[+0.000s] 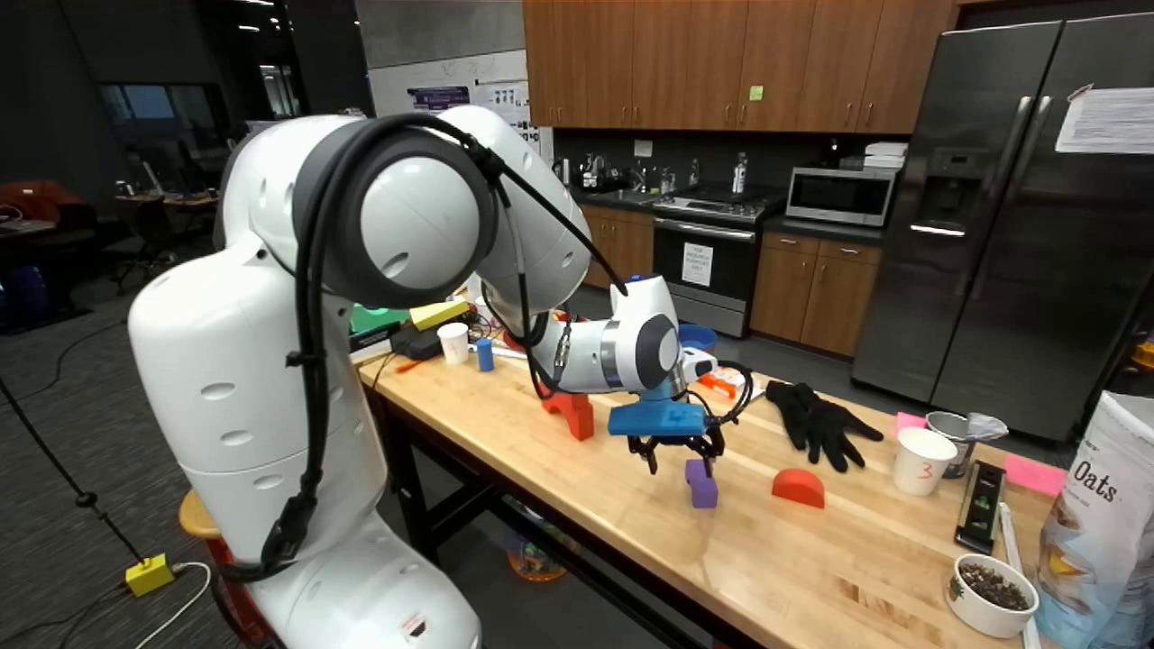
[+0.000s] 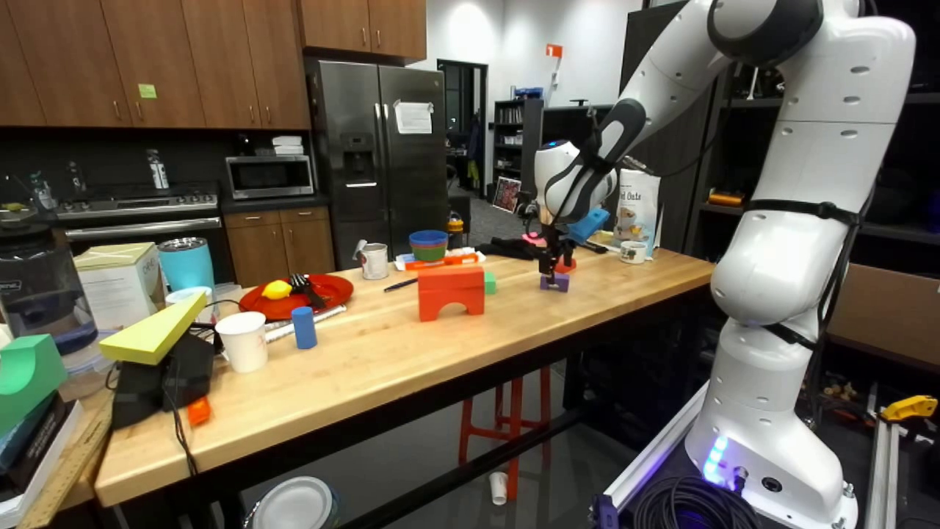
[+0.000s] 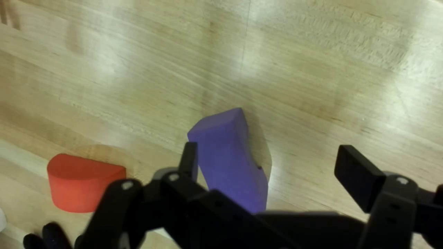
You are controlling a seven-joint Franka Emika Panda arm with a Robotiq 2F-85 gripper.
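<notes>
My gripper stands open low over the wooden table, its two black fingers wide apart. A purple block [image 3: 230, 162] lies on the table, close against the left finger in the wrist view, with its lower end hidden behind the gripper. Whether that finger touches the block I cannot tell. In exterior view 1 the gripper [image 1: 681, 460] hangs just above and beside the purple block [image 1: 702, 486]. From exterior view 2 the purple block [image 2: 555, 282] shows directly under the gripper's dark fingers.
A red half-round block [image 1: 798, 487] lies to the right, near a black glove [image 1: 822, 424]. The red arch block [image 2: 451, 291] stands farther along the table [image 1: 671, 541]. A white cup [image 1: 922, 460], an oats bag [image 1: 1101, 519] and a small bowl [image 1: 990, 595] occupy the far end.
</notes>
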